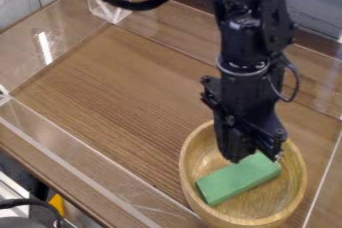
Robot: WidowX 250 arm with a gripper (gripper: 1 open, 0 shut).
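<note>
My black gripper (245, 137) hangs over a round wooden bowl (201, 203) at the lower right of the camera view. A green rectangular block (234, 181) lies tilted diagonally in the bowl, just below the fingertips. The dark fingers partly hide the back of the bowl, and I cannot tell how far apart they stand or whether anything is between them.
The wooden tabletop (107, 82) is clear to the left and behind. A transparent object stands at the back left near the table's edge. Dark clutter lies beyond the lower left edge.
</note>
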